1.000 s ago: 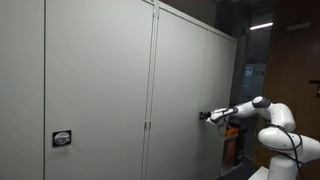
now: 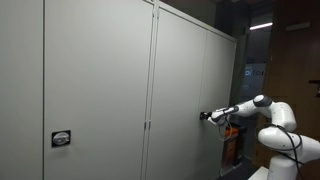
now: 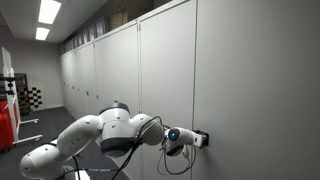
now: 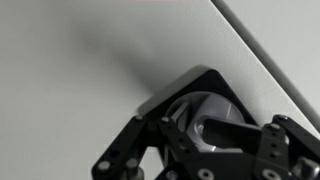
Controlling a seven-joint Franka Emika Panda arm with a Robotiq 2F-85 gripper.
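A tall grey cabinet door [image 2: 180, 70] fills the middle of exterior view 1 and looks closed. In the wrist view, a black square plate with a round silver latch [image 4: 214, 104] sits close to the vertical seam of the door. My gripper is right at this latch, its black fingers part open around or against the silver piece. The exact contact is hidden by the fingers. From exterior view 2, the gripper [image 3: 201, 139] reaches the door surface at the latch, with the arm [image 3: 120, 130] stretched out from the left.
Another door with its own latch [image 2: 61, 138] stands at the left of exterior view 1. Grey cabinets [image 3: 100, 65] run back along the wall. An orange item [image 2: 231, 150] lies below the arm. A loose cable hangs under the wrist.
The arm and gripper stay at the latch with hardly any visible movement. The door looks the same as it did about a second ago.
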